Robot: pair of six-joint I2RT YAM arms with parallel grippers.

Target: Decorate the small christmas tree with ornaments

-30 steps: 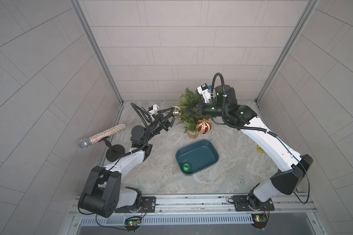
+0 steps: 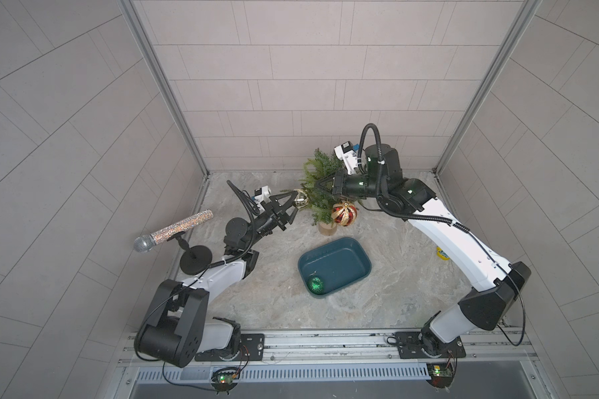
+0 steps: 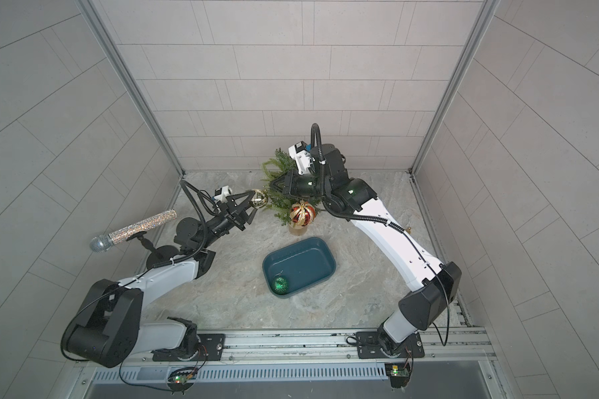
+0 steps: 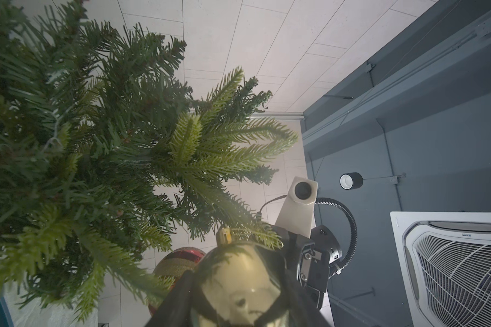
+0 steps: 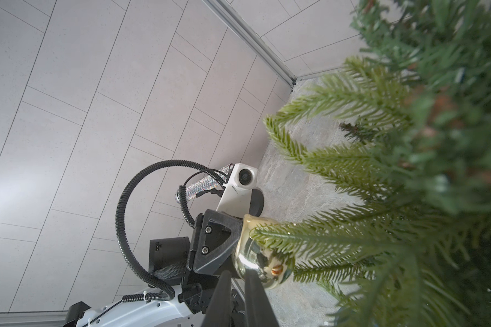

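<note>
A shiny gold ornament (image 4: 239, 280) is clasped between the fingers of my left gripper (image 2: 295, 200), which is shut on it at the left side of the small green tree (image 2: 320, 166). Its gold cap (image 4: 224, 236) sits close to a drooping light-green branch (image 4: 229, 209); whether a loop catches the branch cannot be made out. My right gripper reaches in from the right among the branches, slightly open, a narrow empty gap between its fingertips. In the right wrist view, a branch tip overlaps the gold ornament (image 5: 262, 261). A red-and-gold ornament (image 2: 344, 214) hangs low on the tree's right.
A green glitter ornament (image 2: 316, 284) lies in the dark teal bin (image 2: 359, 252) in front of the tree. A glittery microphone on a stand (image 2: 179, 227) occupies the left side. Free tabletop (image 2: 406, 266) lies right of the bin.
My left gripper and the gold ornament have shifted slightly, the ornament moving a little toward the front. The red-and-gold ornament has stayed in about the same place. The right arm looks still.
</note>
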